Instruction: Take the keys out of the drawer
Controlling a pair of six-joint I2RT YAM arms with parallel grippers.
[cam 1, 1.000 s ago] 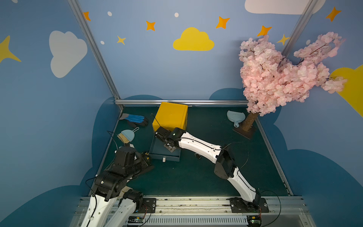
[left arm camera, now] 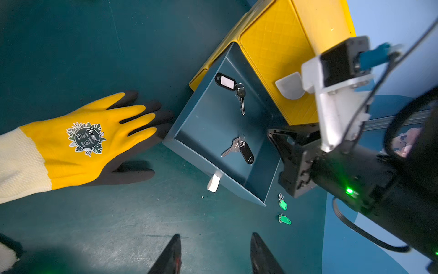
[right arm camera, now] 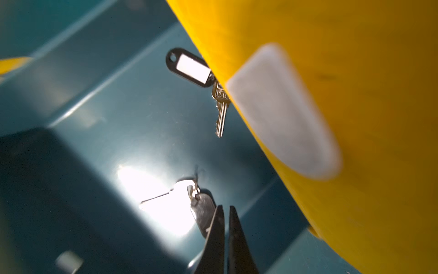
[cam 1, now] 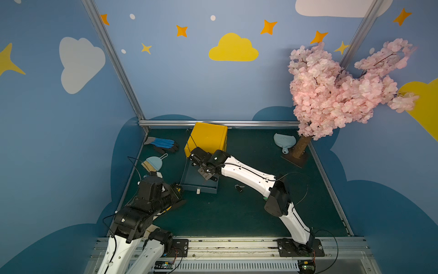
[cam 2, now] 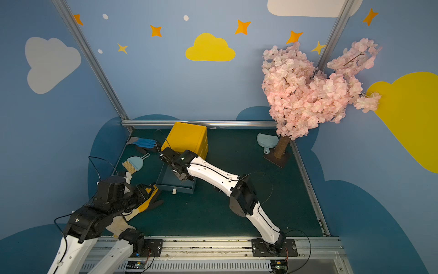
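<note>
The blue-grey drawer [left arm camera: 196, 157] stands pulled out of the yellow cabinet [left arm camera: 273, 45]. Two keys lie on its floor. One key [left arm camera: 241, 93] with a black tag is near the cabinet; the other key [left arm camera: 232, 147], also black-tagged, rests closer to the front wall. In the right wrist view the front key's tag [right arm camera: 203, 211] appears just beside the tips of my right gripper, which is shut with nothing visible between its fingers. Over the glove side, my left gripper is open and empty, apart from the drawer.
A yellow-and-black glove [left arm camera: 86, 141] lies left of the drawer. Two green-tagged keys [left arm camera: 283, 219] are on the table to its right. A brush [cam 1: 152, 163], a blue glove [cam 1: 162, 143] and a dustpan [cam 1: 285, 141] sit farther back. The right front table is clear.
My right arm has shifted a little right and back over the drawer, its elbow moving right. My right gripper has closed beside the front key in the drawer without catching it. The left arm stays still.
</note>
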